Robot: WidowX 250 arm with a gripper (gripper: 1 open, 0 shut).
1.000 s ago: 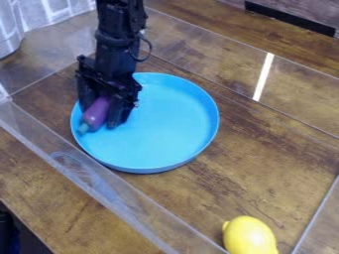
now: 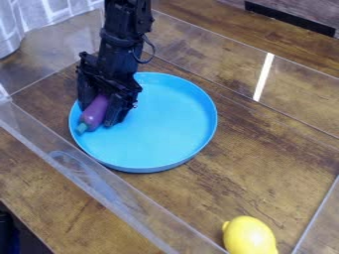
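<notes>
A black robot arm reaches down from the top to a blue round plate [image 2: 159, 129]. Its gripper [image 2: 101, 99] is low over the plate's left side, around a purple elongated object [image 2: 91, 117] that lies there, partly hidden by the fingers. Whether the fingers grip it or only surround it, I cannot tell.
A yellow lemon-like object [image 2: 249, 236] lies at the bottom right on the wooden floor [image 2: 259, 139]. A clear plastic wall runs diagonally along the lower left. The wood to the right of the plate is bare.
The arm and gripper have shifted very slightly over the purple object; the plate and yellow object look unmoved.
</notes>
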